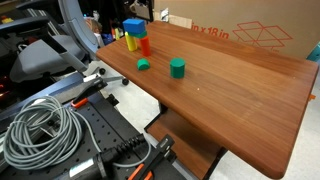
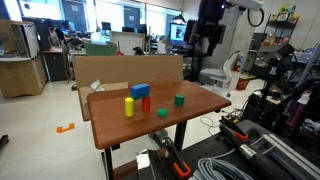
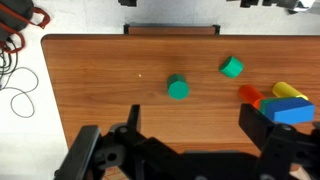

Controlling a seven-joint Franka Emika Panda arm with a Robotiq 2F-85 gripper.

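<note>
My gripper hangs high above the table, its fingers wide apart with nothing between them; in exterior view 2 the arm's end (image 2: 205,38) is at the upper right. Alone near the middle of the table stands a green cylinder (image 1: 177,68). A second green piece (image 1: 143,64) lies close to the table edge. Beside it, a red cylinder (image 1: 145,46) and a yellow cylinder (image 1: 131,43) are grouped with a blue block (image 1: 134,25), which is raised on supports it partly hides. In the wrist view the lone green cylinder (image 3: 178,88) appears ahead of the gap between the fingers.
Much of the brown wooden table (image 1: 235,95) is bare. A cardboard panel (image 1: 260,20) rises along one side. Coiled grey cable (image 1: 45,140) lies on the robot's base side, below the tabletop.
</note>
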